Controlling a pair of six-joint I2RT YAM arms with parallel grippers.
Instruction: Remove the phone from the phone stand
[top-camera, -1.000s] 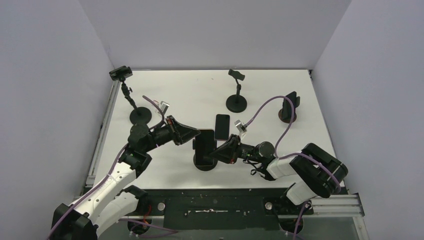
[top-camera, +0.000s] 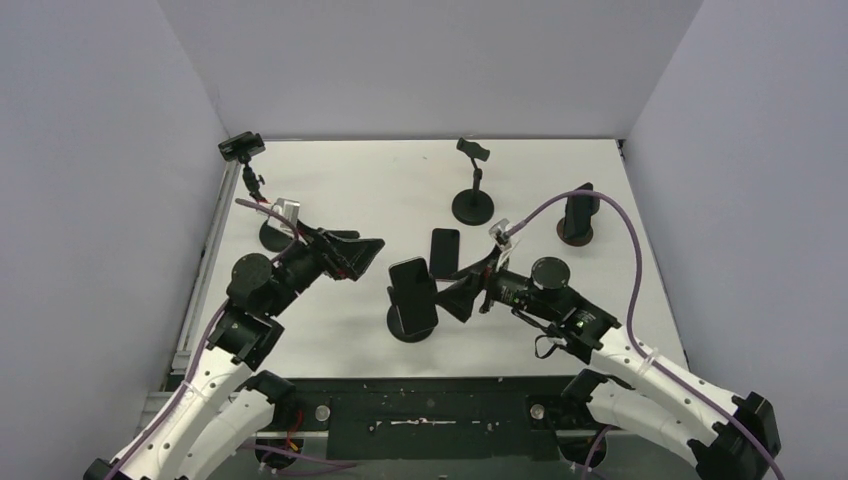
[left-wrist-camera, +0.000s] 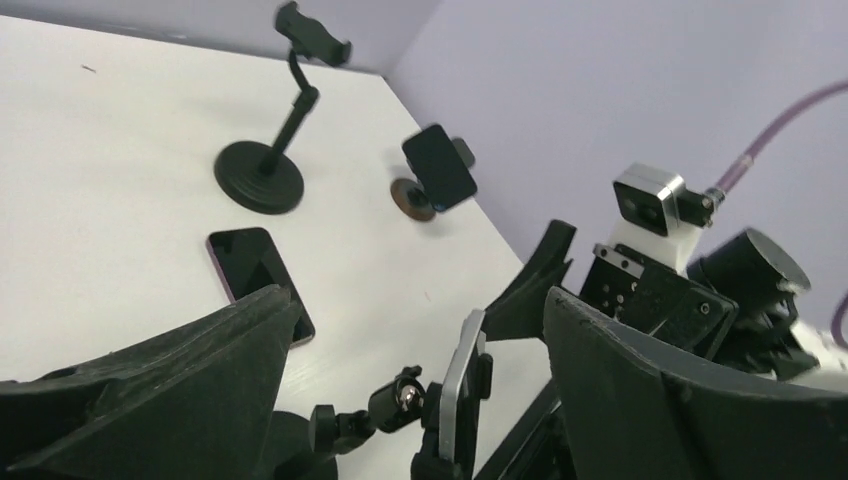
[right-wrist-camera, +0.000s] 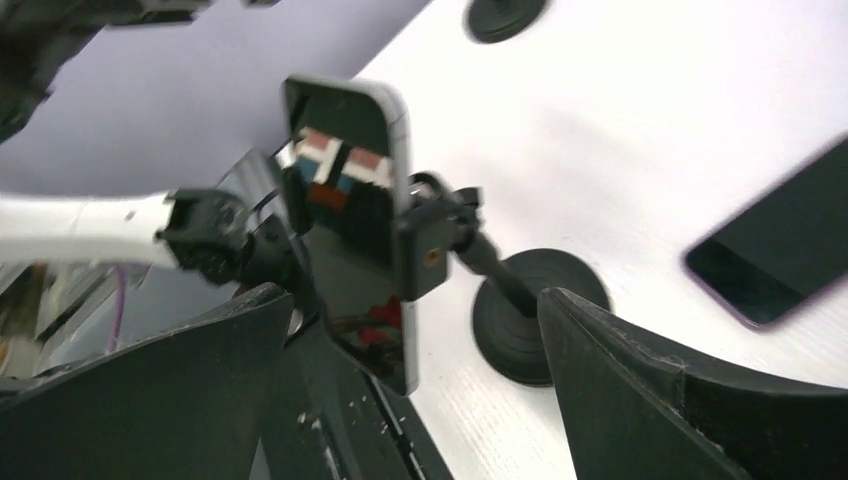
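Observation:
A dark phone (top-camera: 414, 295) leans in its holder on the phone stand (top-camera: 408, 334) at the front middle of the table. The right wrist view shows that phone (right-wrist-camera: 352, 230) from the side, still between the holder's clamps, with the round base (right-wrist-camera: 545, 315) beneath. My left gripper (top-camera: 368, 262) is open, up and to the left of the phone, touching nothing. My right gripper (top-camera: 452, 297) is open close by the phone's right edge; contact cannot be told from above. In the left wrist view the phone (left-wrist-camera: 462, 390) appears edge-on beyond the open fingers (left-wrist-camera: 190, 390).
A second phone (top-camera: 444, 254) lies flat behind the stand. An empty stand (top-camera: 473, 205) stands at the back, another stand (top-camera: 242, 148) at the back left, and one with a phone (top-camera: 577, 215) at the right. Free table lies at the front right.
Both grippers have opened. The left one has drawn back leftward from the phone, and the right one has moved slightly right and back. The phone has tilted a little in its stand.

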